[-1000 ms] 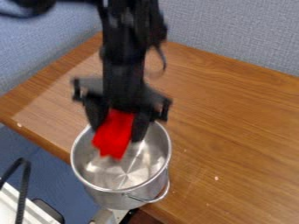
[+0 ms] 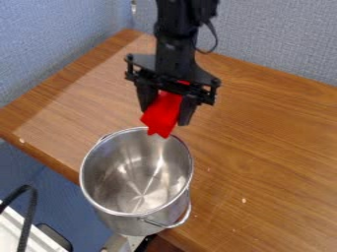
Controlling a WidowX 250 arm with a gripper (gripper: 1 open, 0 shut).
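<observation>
My dark gripper (image 2: 168,98) hangs over the table, shut on a red object (image 2: 162,115). The red object sits just above the far rim of a shiny metal pot (image 2: 132,193), which stands at the near left edge of the table. The inside of the pot shows no other object.
The wooden table (image 2: 263,167) is bare to the right and behind. A blue floor and wall lie beyond its edges. A white device with a dark cable (image 2: 20,231) is at the lower left.
My gripper has moved up and away from the camera with the red object, from over the pot's interior to beyond its far rim.
</observation>
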